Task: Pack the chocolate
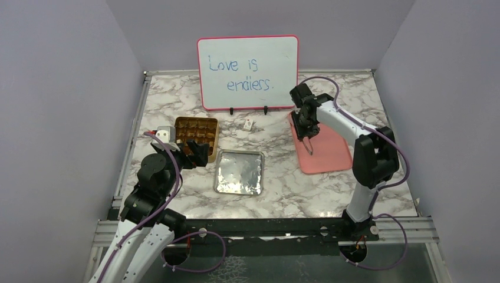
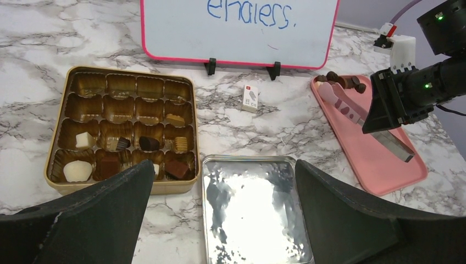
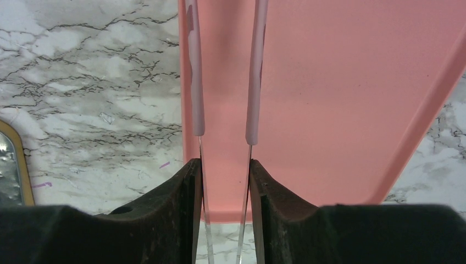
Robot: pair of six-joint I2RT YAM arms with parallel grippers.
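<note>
Tongs with pink silicone ends [image 2: 345, 104] and thin metal arms [image 3: 243, 181] are held by my right gripper, shut on their two arms over the pink tray [image 1: 330, 154]. Their pink ends stand apart in the right wrist view. At the tray's far end, several brown chocolates [image 2: 347, 82] lie near those ends. The gold compartment box [image 2: 127, 72] at left has various chocolates in its two nearer rows and one piece farther back, with other compartments empty. Beside the box, my left gripper stands open, its fingers wide apart with nothing between them.
A shiny metal tray [image 1: 240, 172] lies in the middle front, bare. Behind it sit a small white box [image 2: 250, 99] and a whiteboard [image 1: 247, 73] on black feet. Marble tabletop is clear between the metal and pink trays.
</note>
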